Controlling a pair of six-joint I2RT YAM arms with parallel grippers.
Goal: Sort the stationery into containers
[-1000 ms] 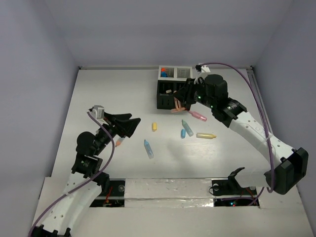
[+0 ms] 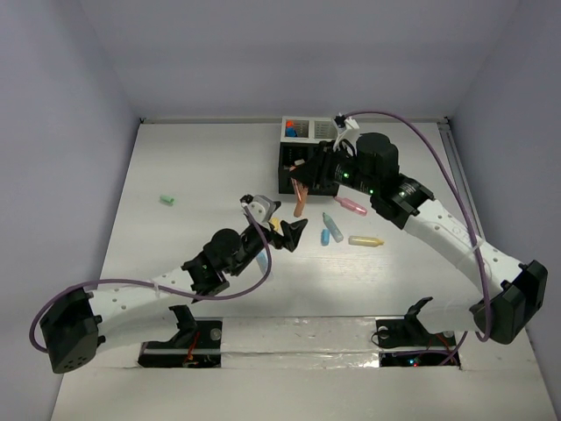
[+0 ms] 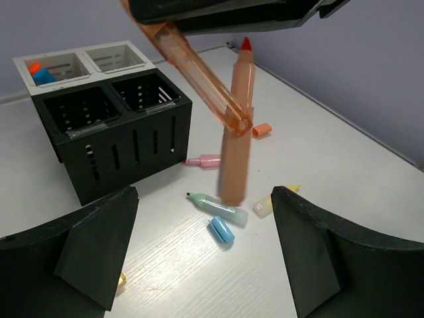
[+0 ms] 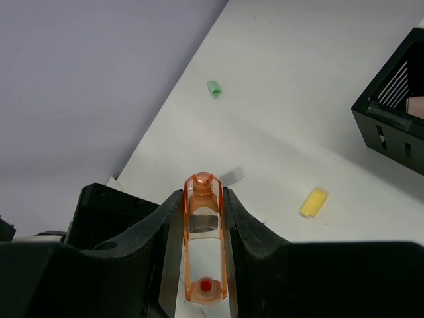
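Observation:
My right gripper (image 2: 306,172) is shut on a translucent orange tube (image 3: 202,79), held in the air in front of the black bin (image 3: 99,142). Beside the tube's open end, a salmon marker (image 3: 235,159) with a red tip stands nearly upright in the left wrist view; whether the two touch, I cannot tell. My left gripper is open, its fingers wide apart and nothing gripped. From above it is just below the salmon marker (image 2: 301,203). On the table lie a teal marker (image 2: 332,226), a blue cap (image 2: 325,238), a yellow marker (image 2: 365,241) and a pink marker (image 2: 351,206).
A white two-compartment bin (image 3: 83,61) adjoins the black one; orange and blue pieces (image 3: 41,74) lie in its left compartment. A yellow cap (image 4: 313,202) and a green cap (image 4: 214,89) rest on the table. An orange cap (image 3: 262,130) lies farther right. The table's left side is mostly clear.
My left arm has swung right and reached toward the bins. The salmon marker has turned from nearly sideways to nearly upright in the top view. My right gripper has shifted slightly left.

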